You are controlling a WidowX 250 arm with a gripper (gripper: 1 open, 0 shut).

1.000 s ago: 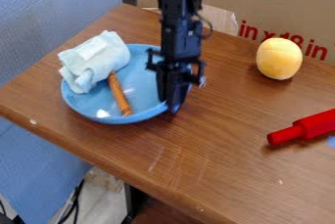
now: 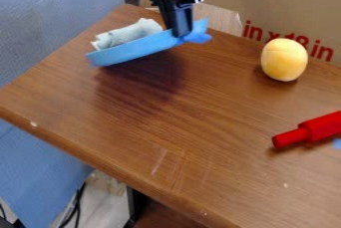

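Note:
My gripper [image 2: 178, 26] is at the top centre, at the right rim of a blue plate [image 2: 135, 52], which is tilted and raised over the back left of the wooden table. A pale crumpled cloth [image 2: 123, 34] rests on the plate. The orange item seen earlier on it is hidden. Whether the fingers are closed on the rim is hard to tell.
A yellow round fruit [image 2: 284, 60] stands at the back right of the table [image 2: 170, 147]. A red rolling-pin-like object [image 2: 310, 129] lies at the right. The front and middle are clear. Cardboard stands behind, and the table's left edge borders blue padding.
The gripper and plate have moved up and back, away from the front, with the cloth on the plate. The plate now appears more tilted. The fruit and red object are unmoved.

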